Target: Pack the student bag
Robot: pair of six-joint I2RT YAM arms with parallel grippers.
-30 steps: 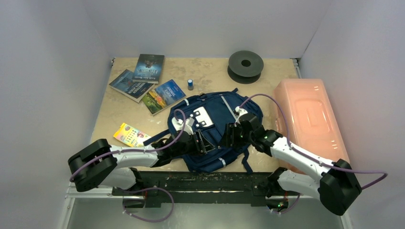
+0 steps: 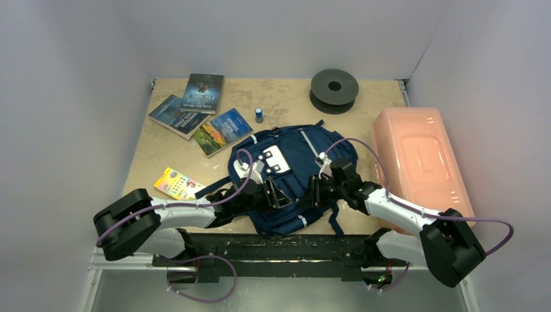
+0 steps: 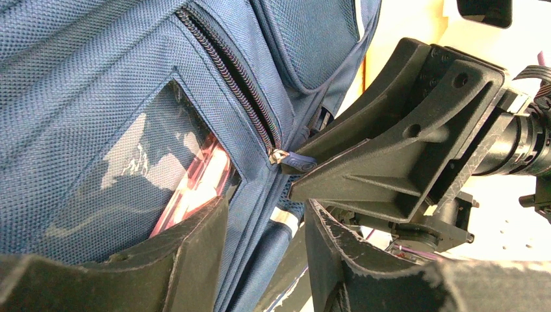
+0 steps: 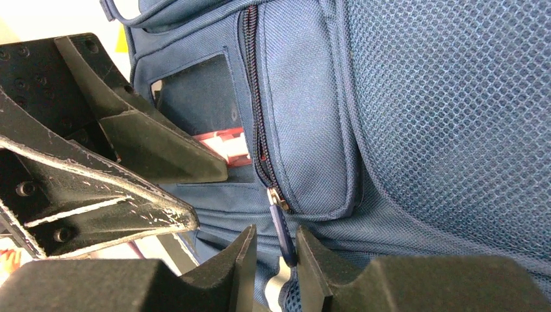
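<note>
The navy bag (image 2: 295,159) lies flat on the table beneath both arms. On its front, a zipper with a short dark-blue pull (image 4: 283,234) shows in both wrist views. My right gripper is part open, and the pull stands between its fingers, nearer the right one, with a gap at the left. My left gripper is open over the clear window (image 3: 140,169) of the bag, nothing between its fingers. Something pink and white (image 3: 198,179) shows through that window. Books (image 2: 201,94) and a yellow booklet (image 2: 179,184) lie left of the bag.
A small blue bottle (image 2: 259,115) stands behind the bag, with a black spool (image 2: 334,91) farther right. A peach bin (image 2: 422,162) takes up the right side. Both grippers are close together over the bag.
My right gripper has come slightly down toward the front edge, its arm shifting a little left. The left arm and the bag look unchanged.
</note>
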